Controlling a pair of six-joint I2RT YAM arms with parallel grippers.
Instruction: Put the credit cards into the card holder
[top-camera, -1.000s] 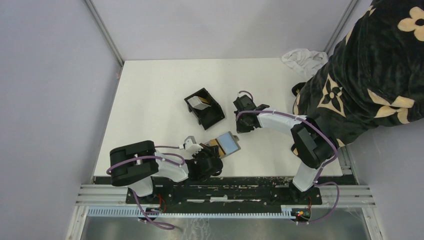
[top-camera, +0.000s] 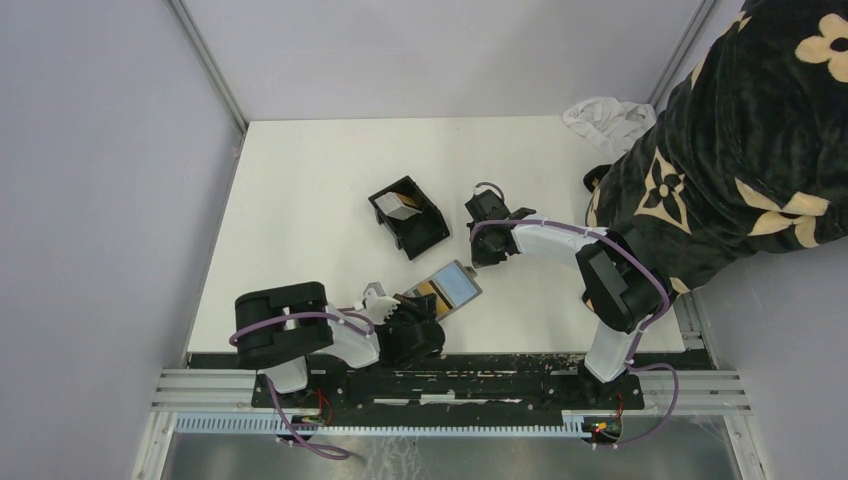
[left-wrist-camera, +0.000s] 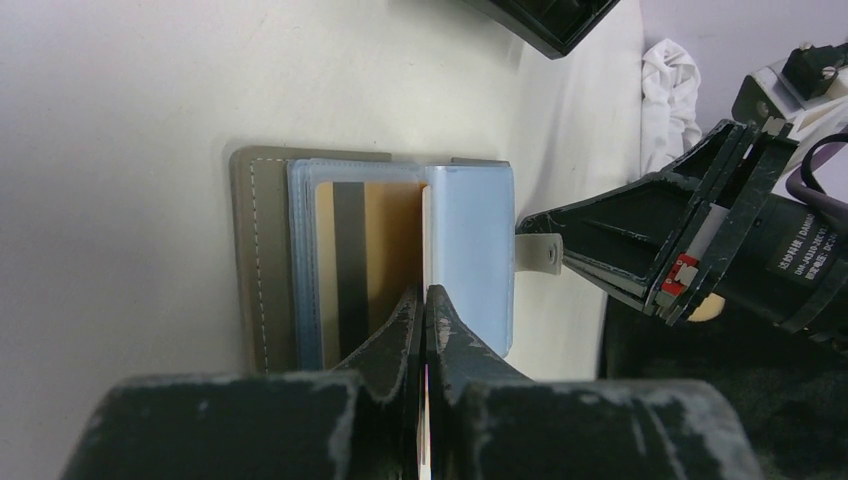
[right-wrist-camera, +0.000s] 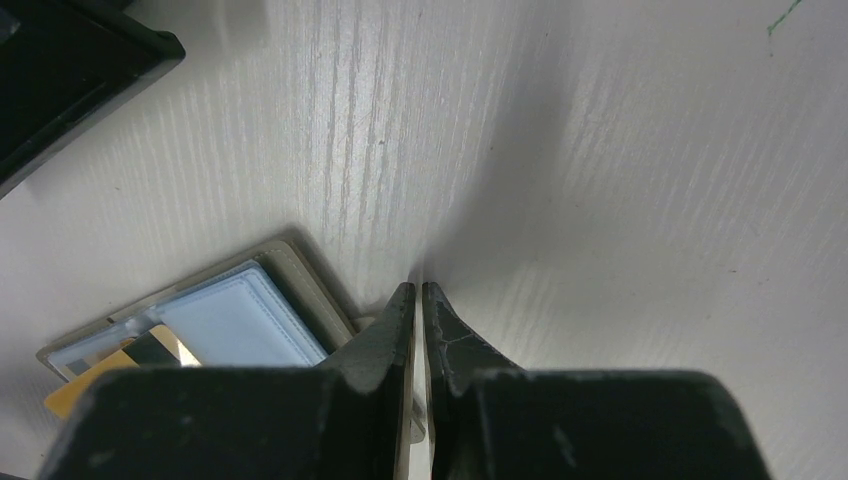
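The grey card holder (left-wrist-camera: 265, 270) with light blue pockets lies on the table in front of the arms. In the left wrist view, a gold card (left-wrist-camera: 385, 250) with a black stripe stands over its pockets, facing left. My left gripper is shut on this card's thin edge; the lower part of the card is hidden. At the holder's right end, my right gripper is closed down to a narrow gap at the small strap tab (left-wrist-camera: 540, 253). The fingers hide most of the tab in the right wrist view.
Behind the holder, a black open box (top-camera: 422, 232) has cards (top-camera: 398, 205) leaning inside it. A white cloth (top-camera: 610, 125) and a dark patterned cushion (top-camera: 670, 190) lie at the right. The table's left side is clear.
The left arm has shifted slightly to the right, its gripper staying over the card holder. The card holder has moved barely, if at all. The right arm is almost still.
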